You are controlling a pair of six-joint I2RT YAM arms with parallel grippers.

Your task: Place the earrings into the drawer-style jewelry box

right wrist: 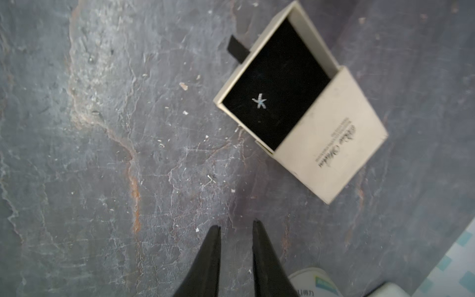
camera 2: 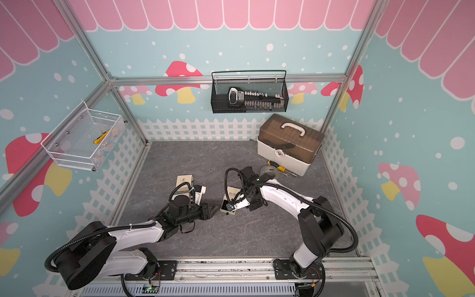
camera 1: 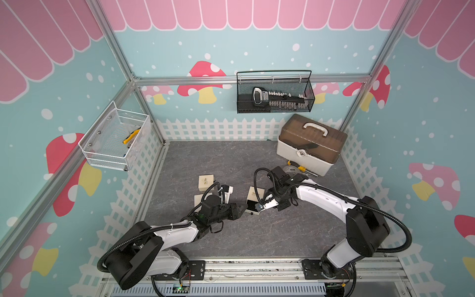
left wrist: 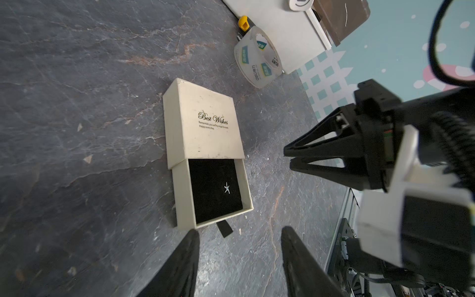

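Observation:
The cream drawer box lies on the floor, its drawer (right wrist: 277, 74) pulled out to show a black lining with a small star-shaped earring on it, also visible in the right wrist view (right wrist: 259, 101). My left gripper is open with nothing between its fingers, short of the drawer's front. My right gripper hangs above the floor beside the box, fingers part open and empty; in the left wrist view it is at the right of the box.
A small cream box (camera 1: 205, 181) sits behind my left gripper. A tape roll (left wrist: 254, 59), a screwdriver (camera 1: 296, 165) and a brown-lidded toolbox (camera 1: 311, 143) stand at the back right. Wire baskets (camera 1: 275, 106) hang on the walls. Floor at the back left is clear.

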